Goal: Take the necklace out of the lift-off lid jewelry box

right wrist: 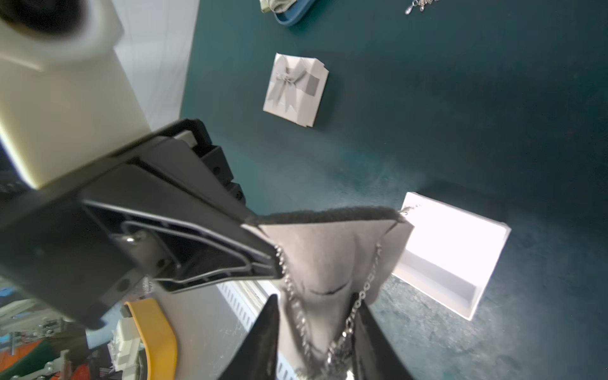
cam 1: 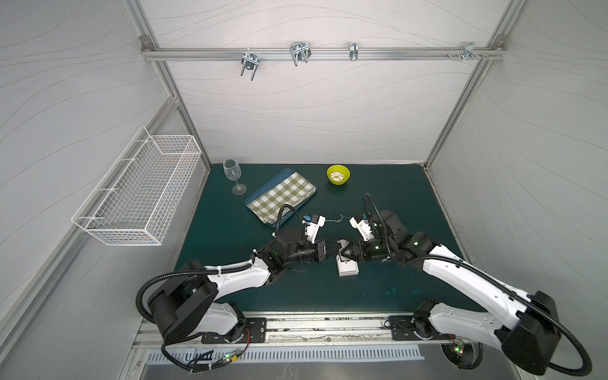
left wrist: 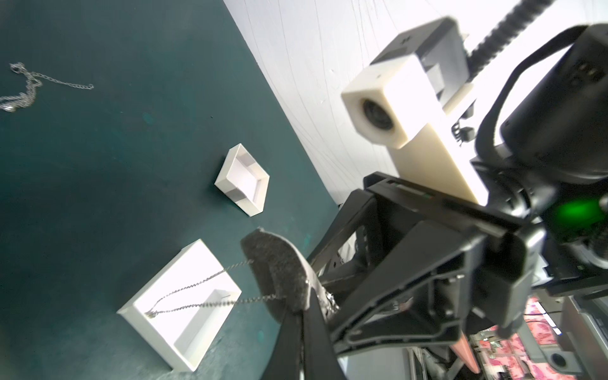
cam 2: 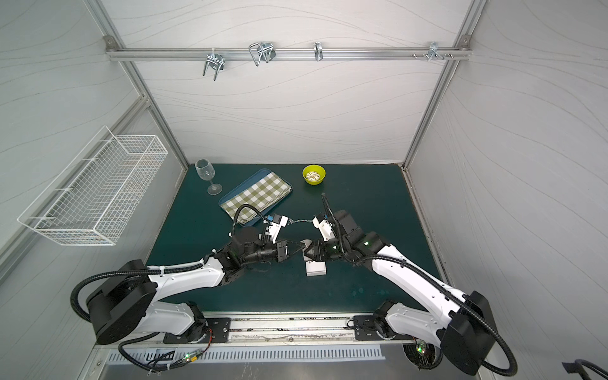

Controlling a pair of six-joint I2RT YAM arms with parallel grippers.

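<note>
My two grippers meet above the white jewelry box (cam 1: 347,266). A grey padded insert (left wrist: 272,266) hangs tilted between them with a necklace chain (left wrist: 202,304) draped from it toward the box (right wrist: 465,247). In the left wrist view, my left gripper is shut at that insert; whether it pinches its edge or chain is unclear. My right gripper (cam 1: 351,252) is on the insert from the other side, its tips largely hidden and blurred. A white lid (left wrist: 242,180) lies apart on the table.
Another necklace (left wrist: 25,95) lies on the table behind the grippers. A tray with checked cloth (cam 1: 281,196), a wine glass (cam 1: 234,174) and a yellow bowl (cam 1: 338,174) stand at the back. The table's right side is fairly clear.
</note>
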